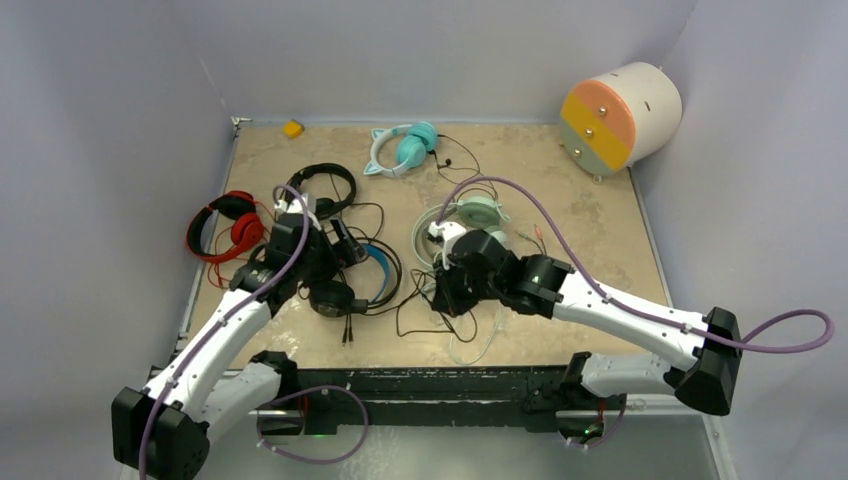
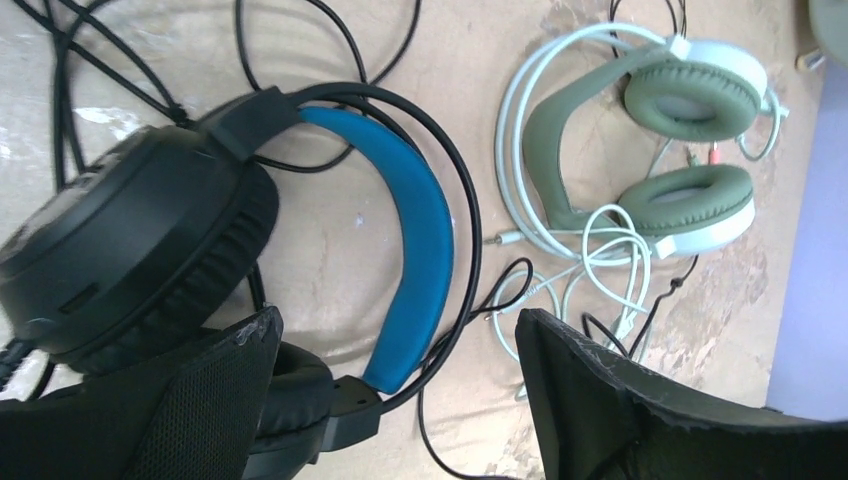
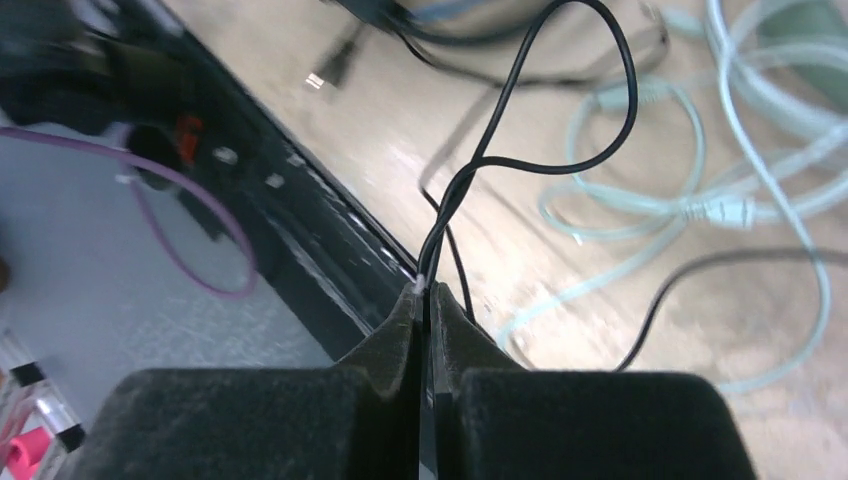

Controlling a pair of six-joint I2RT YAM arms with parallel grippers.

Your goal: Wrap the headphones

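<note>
Black headphones with a blue inner band (image 1: 380,268) lie left of the table's middle. Over their earcups hangs my left gripper, open, its fingers apart with nothing gripped between them. The large earcup (image 2: 150,240) and blue band (image 2: 425,240) show clearly in the left wrist view. My right gripper (image 1: 444,308) is low near the front middle of the table. Its fingers are shut on a black cable (image 3: 470,175), which rises from the fingertips in a loop. More black cable lies across the table toward the blue-banded headphones.
Green headphones (image 2: 555,150) with a tangled pale cable (image 2: 615,250) lie beside them. Red headphones (image 1: 245,232), other black headphones (image 1: 347,180) and turquoise cat-ear headphones (image 1: 412,150) surround the area. A striped drum (image 1: 640,110) stands back right. The right side is otherwise clear.
</note>
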